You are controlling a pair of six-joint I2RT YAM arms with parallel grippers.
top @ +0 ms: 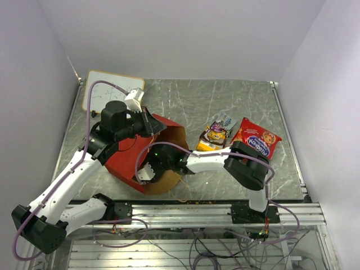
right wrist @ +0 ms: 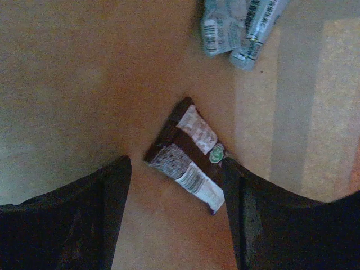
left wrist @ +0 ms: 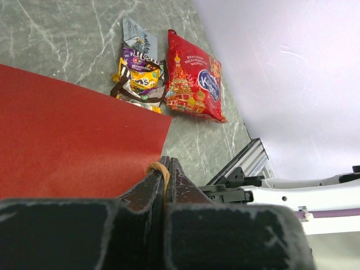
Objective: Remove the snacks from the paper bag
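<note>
The red paper bag (top: 126, 163) lies on its side, its brown mouth facing right. My left gripper is shut on the bag's twisted tan handle (left wrist: 160, 169). Inside the bag, my right gripper stands open, its fingers on either side of a dark-brown wrapped snack (right wrist: 194, 154); whether they touch it I cannot tell. Deeper in lie pale grey-blue wrapped snacks (right wrist: 242, 31). In the top view the right arm hides the bag's inside. Out on the table are a small pile of snack packs (top: 216, 134) and a red snack bag (top: 256, 138).
A whiteboard (top: 107, 93) lies at the back left corner. Grey table (top: 191, 101) is clear behind the bag and at front right. Walls close in the left, right and back sides.
</note>
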